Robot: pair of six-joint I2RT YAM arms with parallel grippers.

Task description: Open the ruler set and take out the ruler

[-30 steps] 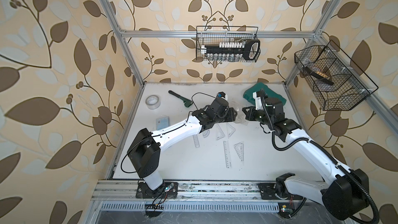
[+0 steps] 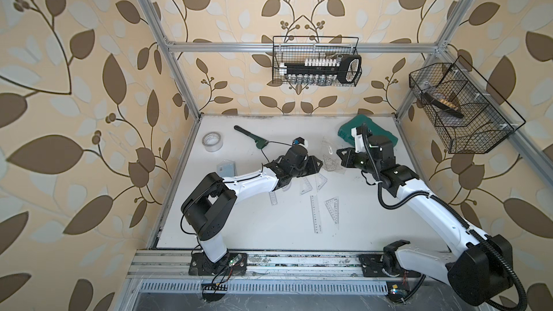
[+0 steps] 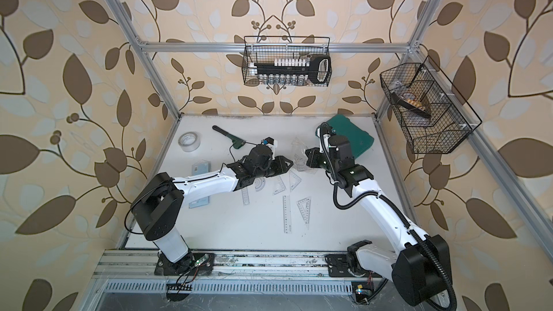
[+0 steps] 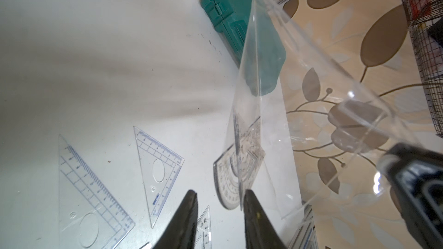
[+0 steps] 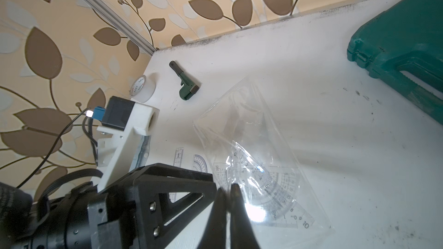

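Observation:
My right gripper is shut at the lower edge of a clear plastic pouch, which stands up from its tips with a protractor and rulers inside. My left gripper stands part open just left of the pouch, nothing visible between its blurred fingers. Loose on the table lie a straight ruler, set squares and, farther left, a small protractor.
A green case lies at the back right, a green tool and tape roll at the back left. A pale blue packet lies on the left. Wire baskets hang on the frame.
My left gripper has moved down and only slightly to the left and toward the back. The right arm looks unchanged.

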